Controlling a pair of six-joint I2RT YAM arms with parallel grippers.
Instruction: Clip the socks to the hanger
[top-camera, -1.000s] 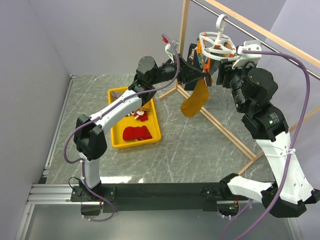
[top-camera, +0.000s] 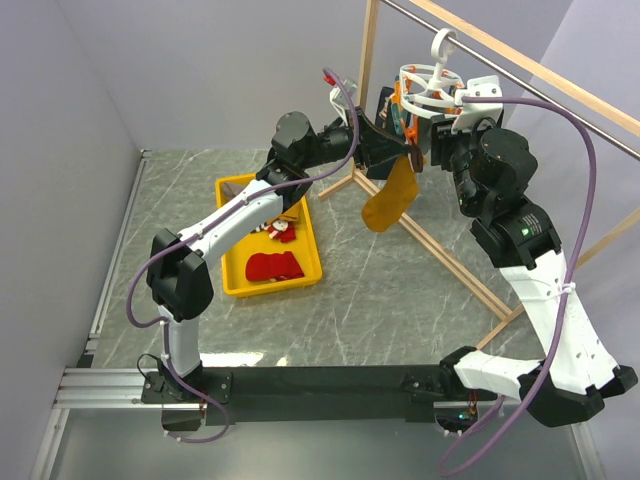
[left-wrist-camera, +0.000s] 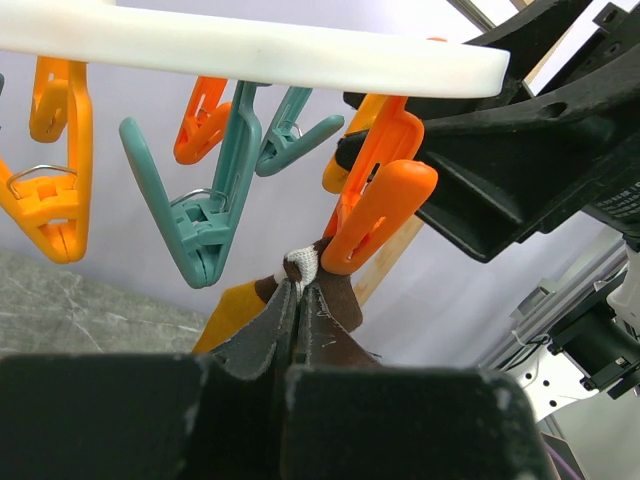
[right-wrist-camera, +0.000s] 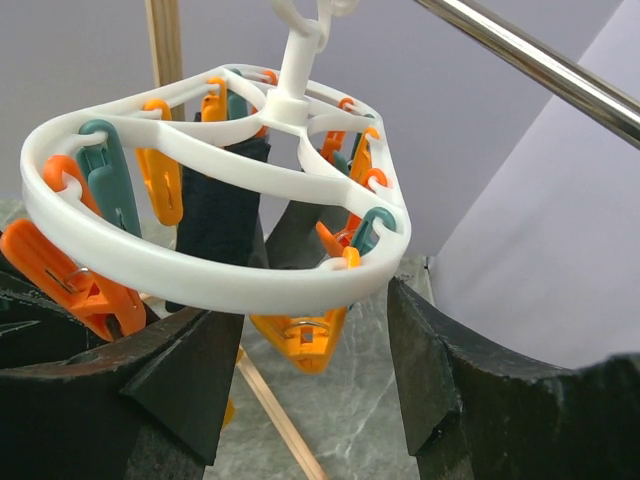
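Observation:
A mustard sock (top-camera: 391, 195) with a brown and white cuff hangs from my left gripper, whose fingers are shut on the cuff. The cuff touches the lower end of an orange clip (left-wrist-camera: 382, 205); whether that clip grips it, I cannot tell. The white hanger (right-wrist-camera: 230, 278) carries several orange, yellow and green clips around its ring. My right gripper stands open, its fingertips to either side of the near rim and a yellow-orange clip (right-wrist-camera: 305, 340). A dark sock (right-wrist-camera: 222, 205) hangs within the ring.
The hanger hangs from a metal rail (right-wrist-camera: 540, 60) on a wooden frame. A yellow bin (top-camera: 312, 262) holding a red sock (top-camera: 273, 266) and other socks sits on the marbled surface at left. Both arms are close together around the hanger.
My right gripper has moved left in the top view, closer to the hanger.

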